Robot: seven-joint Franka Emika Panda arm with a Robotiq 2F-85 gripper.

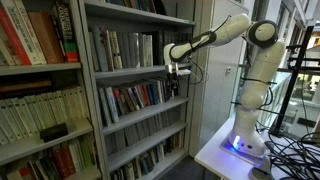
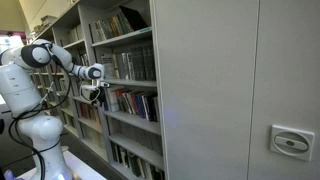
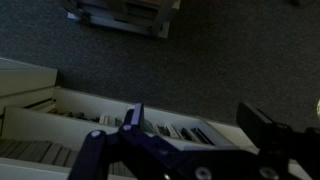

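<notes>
My gripper stands open in the wrist view, its two dark fingers wide apart and nothing between them. Beneath it are dark grey floor and the top edges of shelves. In exterior view 1 the gripper (image 1: 174, 88) hangs from the white arm (image 1: 212, 38) in front of the bookshelf (image 1: 98, 100), near a middle row of books (image 1: 137, 95). From the other side, exterior view 2 has the gripper (image 2: 91, 95) by the left part of the shelving. Contact with any book cannot be made out.
The arm's base stands on a white table (image 1: 222, 158). Loose black cables (image 1: 292, 155) lie right of it. Several shelves of books fill the left. A large pale panel (image 2: 210, 90) closes off the shelving's right side. Open floor (image 3: 190, 75) shows below.
</notes>
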